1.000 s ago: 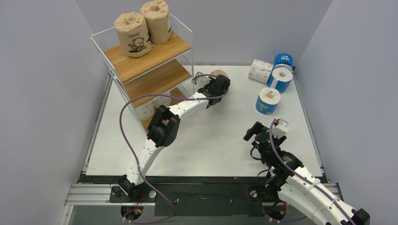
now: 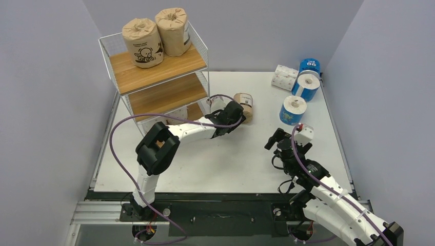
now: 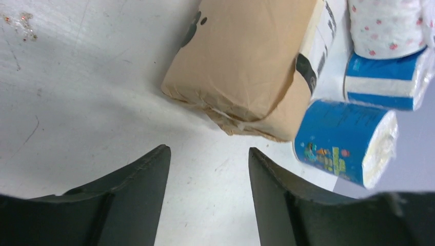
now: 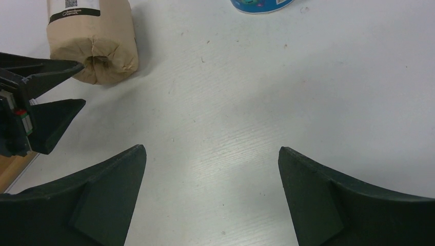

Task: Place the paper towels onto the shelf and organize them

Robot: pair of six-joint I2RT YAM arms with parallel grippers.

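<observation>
A brown paper-wrapped roll lies on the table right of the wire shelf. My left gripper is partly open with nothing between its fingers, just short of the roll's near end. In the right wrist view, the left gripper's two tips stand apart beside that roll. My right gripper is open and empty above bare table. Two brown rolls stand on the top tier; white patterned rolls are partly visible on the bottom tier.
At the back right are a white patterned roll on its side and several blue-wrapped rolls, the nearest blue roll apart from the others. The middle tier looks bare. Table centre and front are clear.
My left arm has drawn back left and toward the front, uncovering more of the brown roll on the table. The shelf with its top rolls has shifted slightly. The right arm has barely moved.
</observation>
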